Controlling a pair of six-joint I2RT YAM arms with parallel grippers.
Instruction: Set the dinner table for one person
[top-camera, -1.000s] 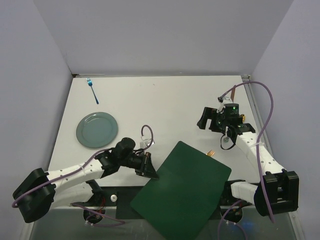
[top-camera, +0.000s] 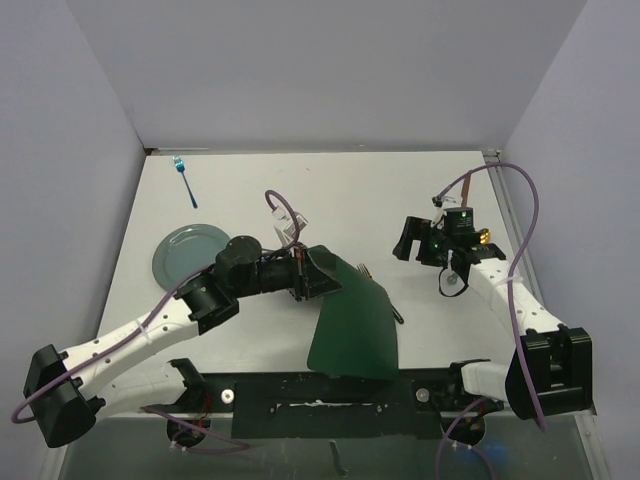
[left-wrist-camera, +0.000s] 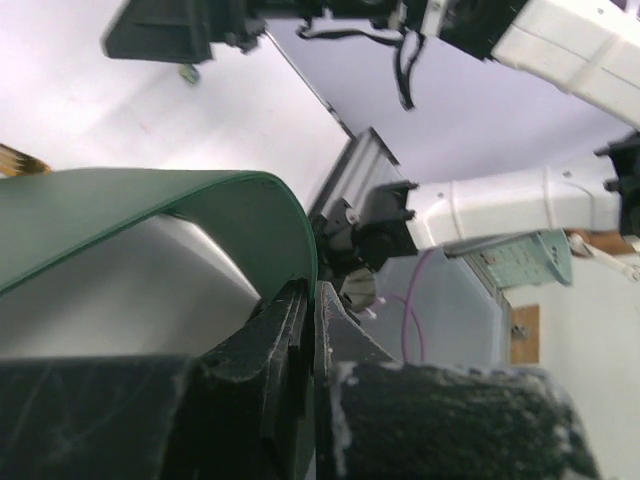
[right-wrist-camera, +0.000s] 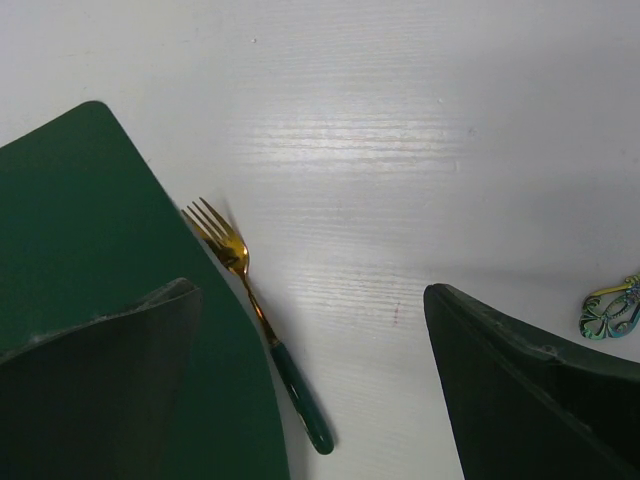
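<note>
A dark green placemat (top-camera: 355, 330) bends upward where my left gripper (top-camera: 320, 280) is shut on its edge. In the left wrist view the mat (left-wrist-camera: 240, 210) curls up from between the fingertips. A gold fork with a green handle (right-wrist-camera: 300, 390) lies along the mat's right edge in the right wrist view. My right gripper (top-camera: 415, 238) hangs open over the table to the right of the mat, nothing between its fingers. A grey-green plate (top-camera: 180, 260) lies at the left, partly behind my left arm.
A blue fork (top-camera: 185, 182) lies at the back left. Cutlery, partly hidden by the right arm, lies along the right edge. The back middle of the table (top-camera: 330, 185) is clear.
My left gripper has risen and moved up in the top view, dragging the placemat onto the table and straighter, its near edge lifted. The right arm has barely moved.
</note>
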